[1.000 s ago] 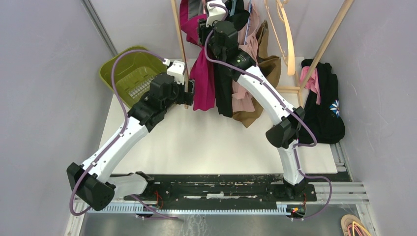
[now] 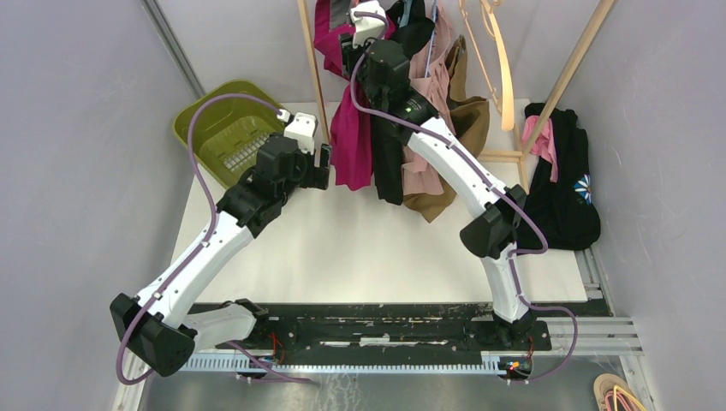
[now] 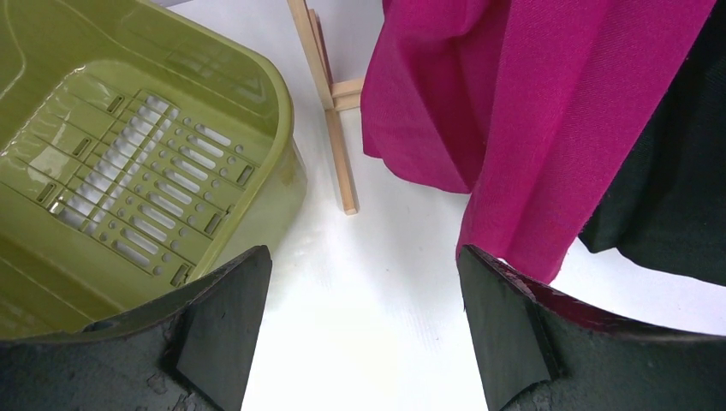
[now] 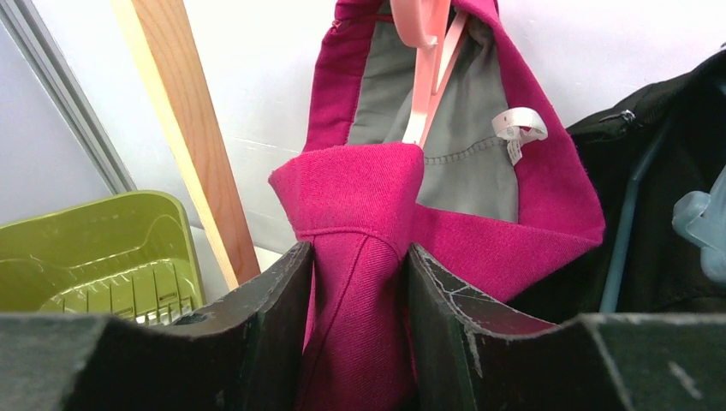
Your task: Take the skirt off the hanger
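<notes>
The magenta skirt (image 2: 351,145) hangs on the rack, its grey lining and white tag showing in the right wrist view beside a pink hanger (image 4: 421,86). My right gripper is up at the top of the skirt with a folded magenta band between its fingers; how firmly it grips is hard to tell. My left gripper stands open below and left, by the hanging magenta cloth (image 3: 548,103), nothing between its fingers.
A green basket (image 2: 188,124) sits at back left, beside a wooden rack post (image 4: 197,145). Black, pink and brown garments (image 2: 462,128) hang to the right; folded black clothes (image 2: 561,205) lie far right. The front table is clear.
My left gripper has moved slightly left and back from the skirt's lower part. My right gripper has shifted slightly with the magenta cloth.
</notes>
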